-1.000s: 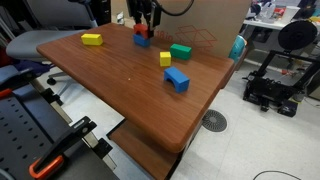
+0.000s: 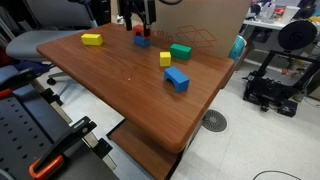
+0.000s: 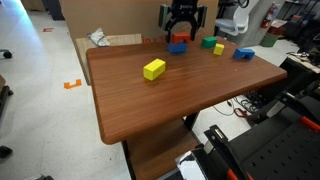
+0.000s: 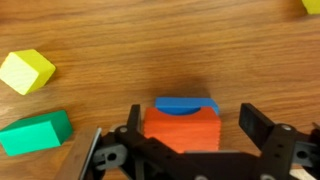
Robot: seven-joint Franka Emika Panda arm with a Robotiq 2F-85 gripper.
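At the far side of the table, a red block rests on top of a blue block. My gripper is open around the stack, and in the wrist view the red block lies between its spread fingers, with a strip of the blue block showing past it. The fingers appear clear of the red block's sides. Whether they reach down to the blue block cannot be told.
Near the stack stand a green block and a small yellow block. A blue arch-shaped block lies closer to the table's right edge. Another yellow block sits apart. The middle of the wooden table is bare.
My gripper has risen a little over the red and blue stack. The blocks look unmoved.
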